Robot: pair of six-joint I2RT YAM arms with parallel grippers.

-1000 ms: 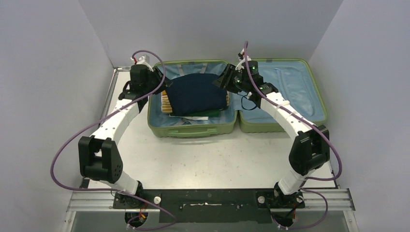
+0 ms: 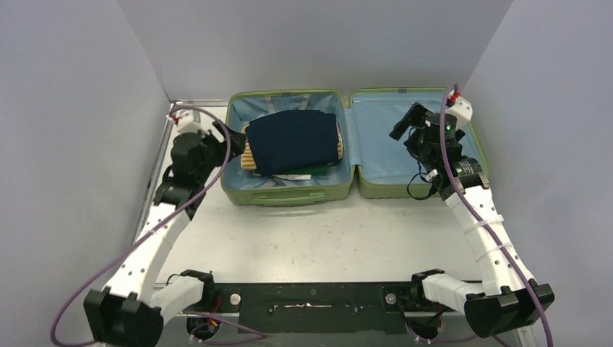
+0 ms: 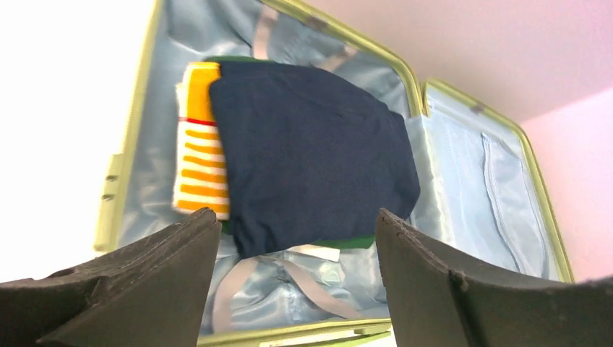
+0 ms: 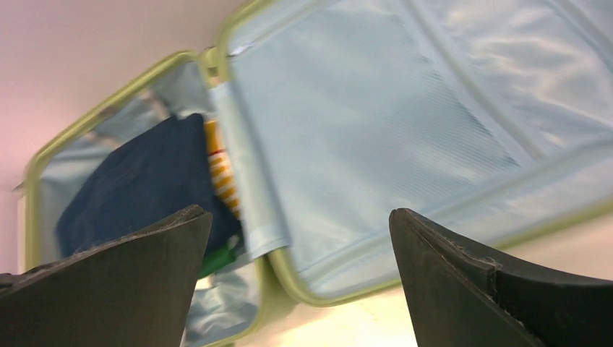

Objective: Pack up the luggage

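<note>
An open green suitcase (image 2: 302,195) with a blue lining lies flat at the back of the table. In its left half rests a folded navy cloth (image 2: 293,141), on top of a yellow-striped cloth (image 3: 201,163) and something green (image 2: 318,170). My left gripper hangs at the left rim, its fingers (image 3: 144,278) apart and nothing between them. Above the right half is my right gripper, open and empty, its fingers (image 4: 463,282) wide apart.
The right half (image 2: 376,134) of the suitcase looks empty. Straps (image 3: 318,289) lie in the left half. Free white tabletop (image 2: 311,242) stretches in front of the suitcase, and grey walls (image 2: 318,43) close off the back and sides.
My right gripper has moved right, away from the navy cloth, over the empty half. The left one drew back left. The clothes look unmoved.
</note>
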